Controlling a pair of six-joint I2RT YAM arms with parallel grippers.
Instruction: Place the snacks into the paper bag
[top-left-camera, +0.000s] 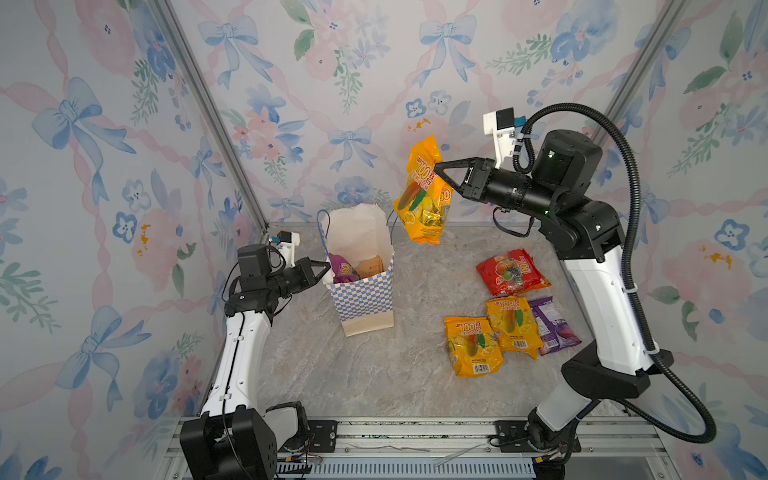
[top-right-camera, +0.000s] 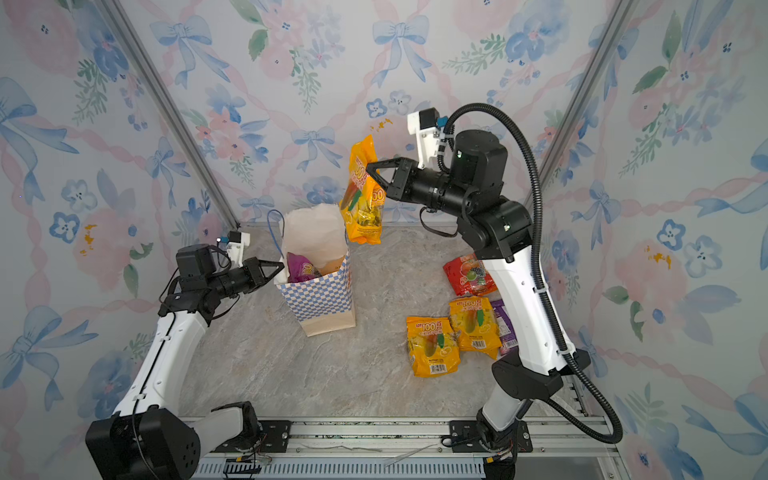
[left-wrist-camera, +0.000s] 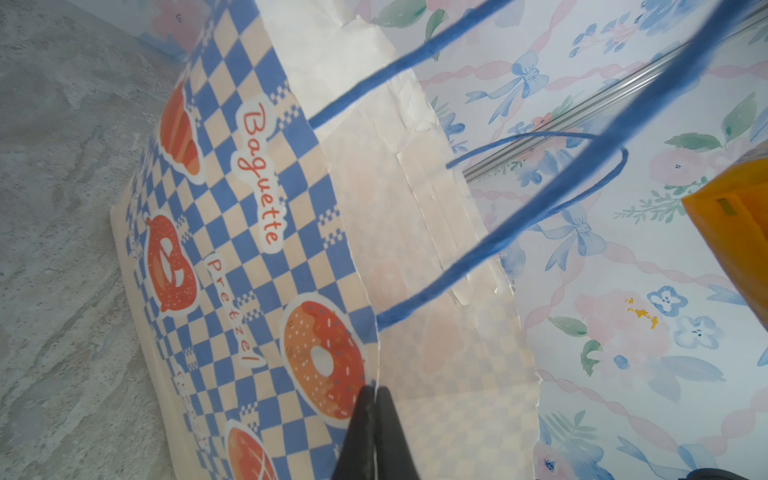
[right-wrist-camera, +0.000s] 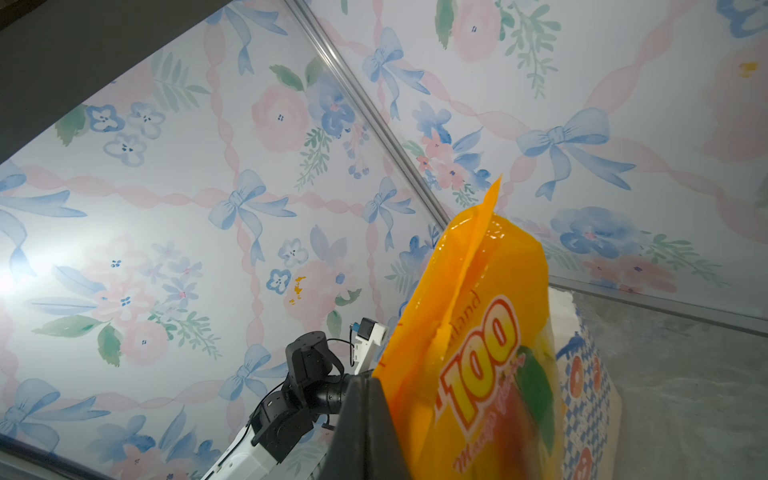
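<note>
The checkered paper bag (top-left-camera: 361, 297) stands upright on the table, its mouth open, with a purple snack (top-left-camera: 344, 269) and a tan one inside. At its left rim my left gripper (top-left-camera: 327, 269) is shut on the bag's wall; the left wrist view shows the edge between the fingers. High in the air, right of the bag's mouth, hangs an orange mango snack packet (top-left-camera: 424, 196). My right gripper (top-left-camera: 439, 169) is shut on the packet's edge. In the right wrist view that packet (right-wrist-camera: 500, 344) covers much of the paper bag (right-wrist-camera: 588, 400).
On the right of the table lie two orange packets (top-left-camera: 473, 345) (top-left-camera: 513, 324), a red packet (top-left-camera: 513, 273) and a purple packet (top-left-camera: 552, 324). Blue handles (left-wrist-camera: 512, 224) rise from the bag's rim. The table between bag and packets is clear.
</note>
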